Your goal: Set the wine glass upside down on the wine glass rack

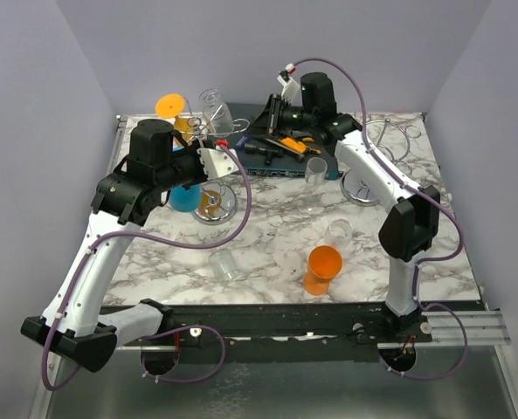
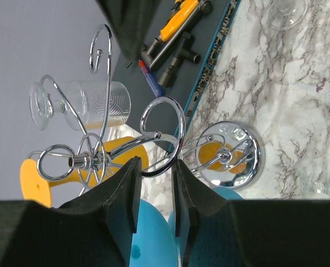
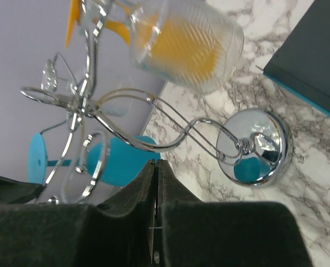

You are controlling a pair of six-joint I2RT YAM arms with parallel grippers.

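Note:
My left gripper is shut on a chrome loop of the wine glass rack [image 2: 167,167]. A clear glass hangs tilted on that rack, also seen as the ridged glass [image 3: 184,47] in the right wrist view, with orange and blue cups around it. My right gripper is shut, just beside the rack's right side; I see nothing between its fingertips. In the top view a standing clear glass [image 1: 315,182] is at the middle right, another glass [image 1: 225,266] lies on the marble.
A dark mat with tools [image 1: 285,153] lies at the back. A second rack [image 1: 376,131] stands back right. An orange cup [image 1: 323,266] and a small clear glass [image 1: 338,234] are at the front right.

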